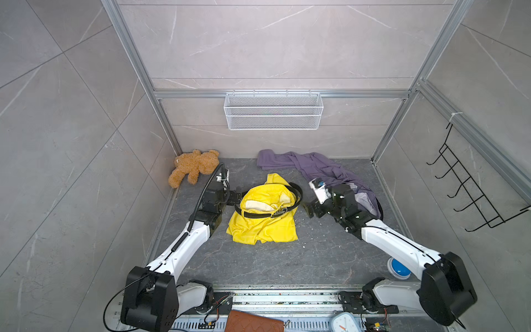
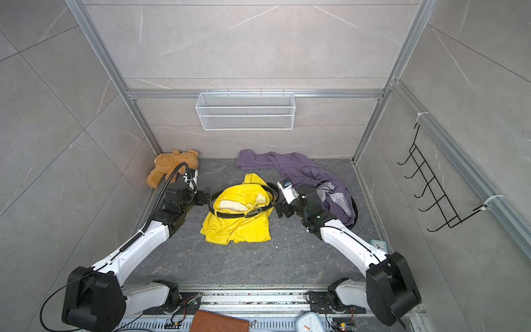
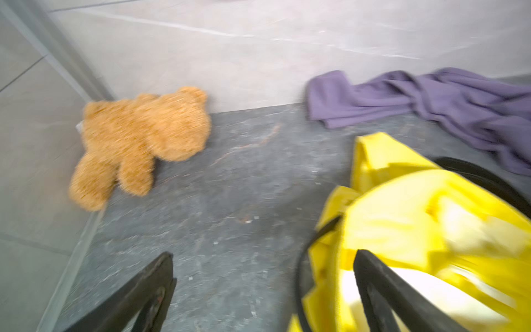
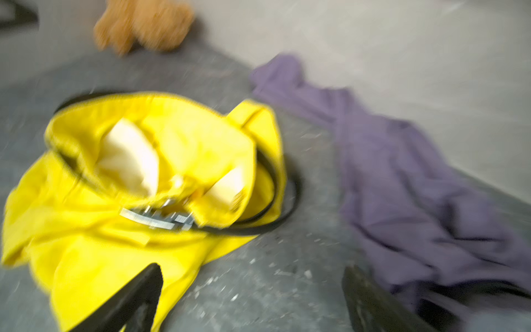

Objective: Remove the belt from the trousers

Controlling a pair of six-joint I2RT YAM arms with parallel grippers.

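Yellow trousers (image 1: 260, 232) lie crumpled mid-floor, waistband up, with a black belt (image 1: 249, 214) looped around it and its buckle (image 4: 179, 220) at the front. My open left gripper is just left of the waistband, beside the belt's left side, its fingers empty. Over the floor to the right of the trousers, my right gripper stands open and empty. The right wrist view is blurred.
A teddy bear (image 1: 196, 165) lies at the back left. Purple cloth (image 1: 298, 166) spreads along the back and right. A wire basket (image 1: 272, 110) hangs on the back wall; a hook rack (image 1: 464, 182) is on the right wall.
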